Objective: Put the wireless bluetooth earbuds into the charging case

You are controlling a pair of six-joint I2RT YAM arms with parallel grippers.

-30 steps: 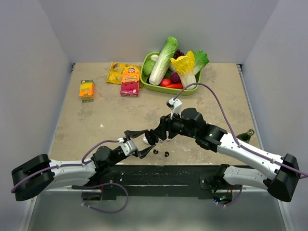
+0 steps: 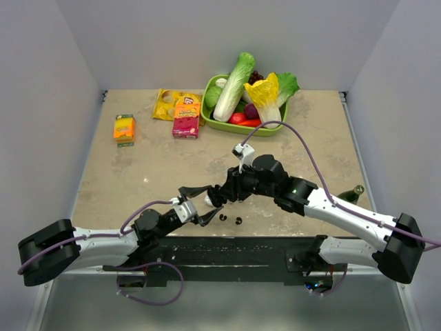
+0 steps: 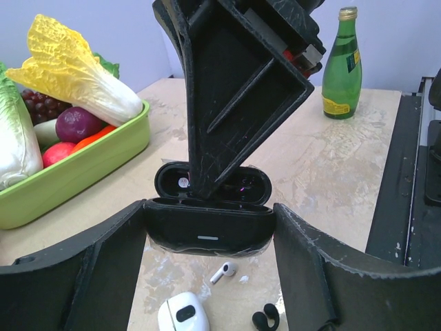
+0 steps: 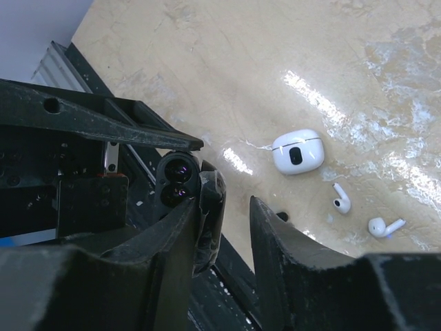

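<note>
My left gripper is shut on the black charging case (image 3: 200, 227), its lid standing open toward the back. My right gripper (image 2: 227, 186) is over the case, one dark finger (image 3: 220, 103) reaching down into it in the left wrist view; how far apart its fingers stand is hard to tell. In the right wrist view the case (image 4: 210, 221) is partly hidden behind that gripper. Below lie a white case (image 4: 298, 151), white earbuds (image 4: 379, 227) and small black pieces (image 3: 266, 317).
A green basket (image 2: 213, 123) of vegetables and snack packs (image 2: 185, 121) stand at the back, a small box (image 2: 124, 127) at the left. A green bottle (image 2: 351, 194) is at the right edge. The table's front edge runs just below both grippers.
The right arm has shifted slightly down and left in the top view, its gripper closer over the case. The left arm has not visibly moved.
</note>
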